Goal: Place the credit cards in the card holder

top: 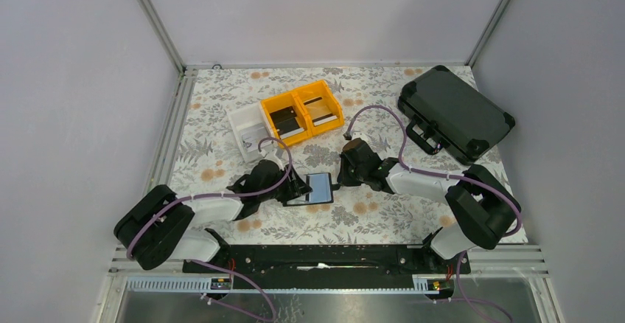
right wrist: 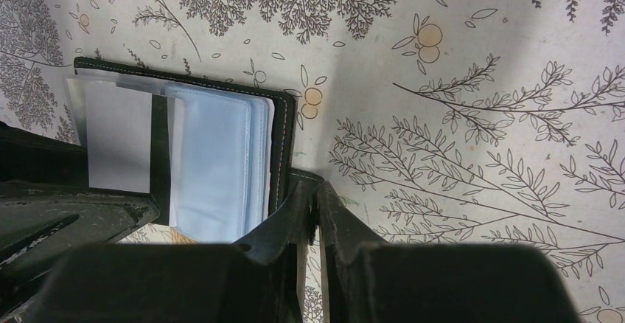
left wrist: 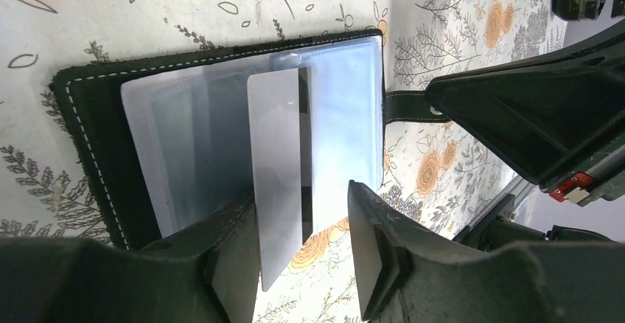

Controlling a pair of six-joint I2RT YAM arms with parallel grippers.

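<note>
The card holder (left wrist: pixel 96 146) lies spread on the cloth, its clear sleeves and pale blue page (left wrist: pixel 343 109) uppermost. A white credit card (left wrist: pixel 274 131) with a dark stripe leans over the holder, tilted and not seated flat in a sleeve; its lower end hangs past the near edge. My left gripper is open, with the card between its parted fingers, nearer the left one. Whether the card touches that finger I cannot tell. At the holder's right side, my right gripper is shut on the black strap (right wrist: pixel 304 176).
Behind the holder stand a two-part orange tray (top: pixel 301 100) with cards inside and a white tray (top: pixel 237 125). A dark green case (top: pixel 455 109) occupies the back right. Patterned cloth (top: pixel 383 216) is bare in front of the right arm.
</note>
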